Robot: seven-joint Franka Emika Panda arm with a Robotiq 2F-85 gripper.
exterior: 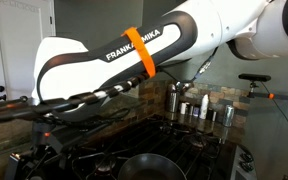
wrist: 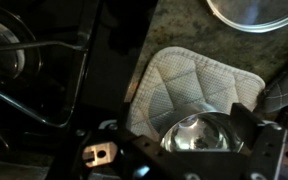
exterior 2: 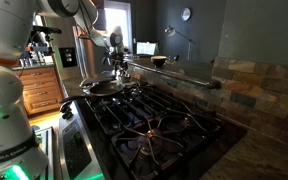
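My gripper is open, its dark fingers spread wide at the bottom of the wrist view. In the gap between them shows a shiny round metal vessel [wrist: 198,134], partly hidden by the gripper body. It overlaps the lower part of a light grey quilted pot holder [wrist: 189,78] on the dark counter. Whether the fingers touch the metal cannot be seen. In exterior view 1 the hand is at the lower left, dark and cluttered with cables.
Left in the wrist view lies the stove grate [wrist: 69,95]. A clear round glass piece [wrist: 259,10] is at the top, a dark quilted pad [wrist: 282,92] at the right. A black pan [exterior: 151,168] rests on the stove; bottles and canisters [exterior: 204,107] stand behind.
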